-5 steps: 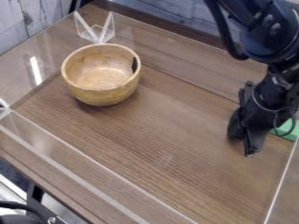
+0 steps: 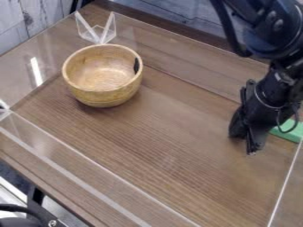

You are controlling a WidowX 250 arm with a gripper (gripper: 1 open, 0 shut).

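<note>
My gripper (image 2: pixel 251 138) is low at the right side of the wooden table (image 2: pixel 166 168), its black fingers pointing down at the tabletop and looking shut, with nothing visible between them. Behind it, at the right edge of the camera view, a green object (image 2: pixel 288 133) is partly hidden by the gripper.
A light wooden bowl (image 2: pixel 102 88) stands at the upper left, with a clear plastic piece (image 2: pixel 97 32) behind it near the back. The middle and front of the table are clear. The table's left edge runs along the lower left, with cables beyond.
</note>
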